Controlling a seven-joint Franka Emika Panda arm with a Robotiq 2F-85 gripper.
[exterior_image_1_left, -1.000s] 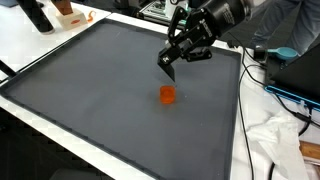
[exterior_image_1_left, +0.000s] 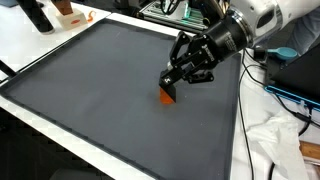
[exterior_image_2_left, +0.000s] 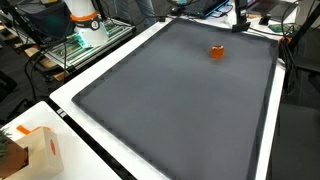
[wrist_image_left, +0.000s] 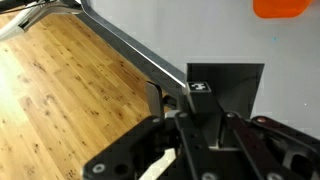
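An orange piece (exterior_image_1_left: 166, 98) rests on the grey board; in exterior view 2 the same orange piece (exterior_image_2_left: 217, 52) sits near the board's far edge. My gripper (exterior_image_1_left: 168, 82) hangs low over the board, its lower end partly covering the orange piece in exterior view 1. It is shut on a flat black square block (wrist_image_left: 240, 84). Apart from that block, the orange piece (wrist_image_left: 280, 8) shows at the top of the wrist view, cut off by the frame. In exterior view 2 my gripper (exterior_image_2_left: 240, 27) is small, right of the orange piece.
The grey board (exterior_image_2_left: 165, 100) has a raised dark rim and is otherwise clear. White plastic or cloth (exterior_image_1_left: 272, 140) lies on the right in exterior view 1. Wooden floor (wrist_image_left: 60, 100) shows beyond the board's edge in the wrist view.
My gripper has come down with the black block, which now overlaps the orange piece in exterior view 1. The orange piece stays about where it was.
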